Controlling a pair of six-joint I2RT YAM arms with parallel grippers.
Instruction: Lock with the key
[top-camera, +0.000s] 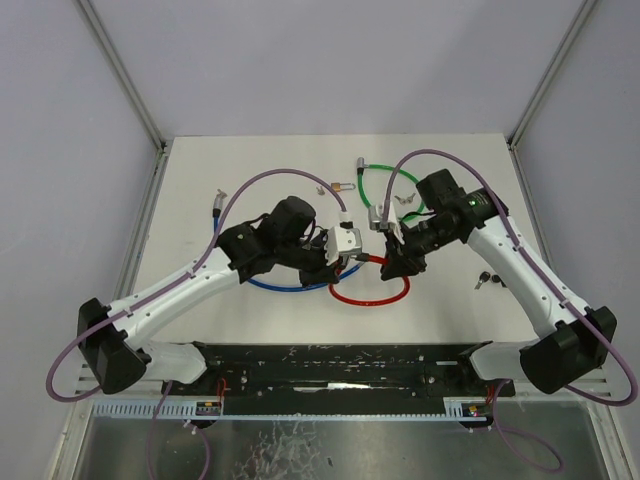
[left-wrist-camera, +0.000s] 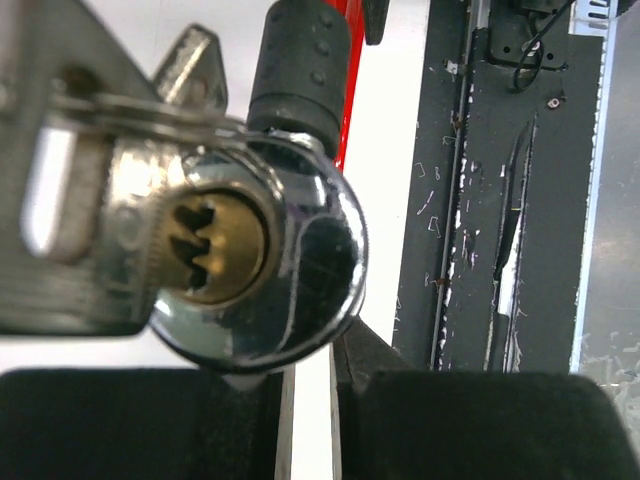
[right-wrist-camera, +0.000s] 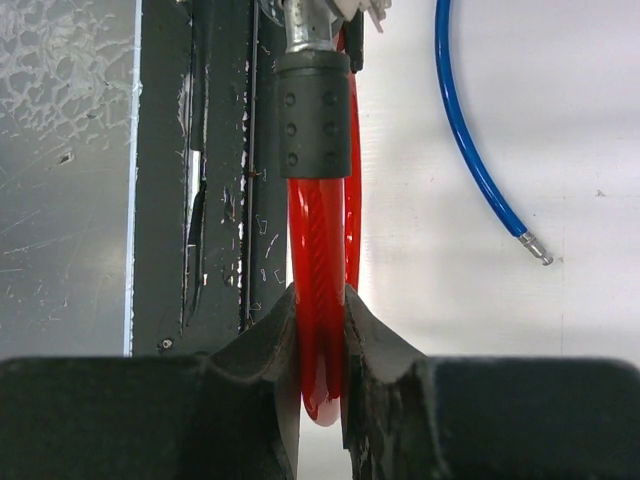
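A red cable lock (top-camera: 366, 302) loops between my two grippers in the top view. In the left wrist view its round chrome lock body (left-wrist-camera: 325, 265) has a brass core (left-wrist-camera: 235, 245), just above the fingertips of my left gripper, which is shut on the lock. A blurred grey key (left-wrist-camera: 85, 265) on a ring covers part of the lock face; how deep its blade sits cannot be seen. My right gripper is shut on the red cable (right-wrist-camera: 317, 235) below its black sleeve (right-wrist-camera: 315, 120).
A blue cable (top-camera: 285, 288) lies beneath the left arm. Farther back are a green cable (top-camera: 368, 190) and a small brass padlock (top-camera: 343, 186). Small dark items (top-camera: 484, 279) lie at the right. The front left of the white table is clear.
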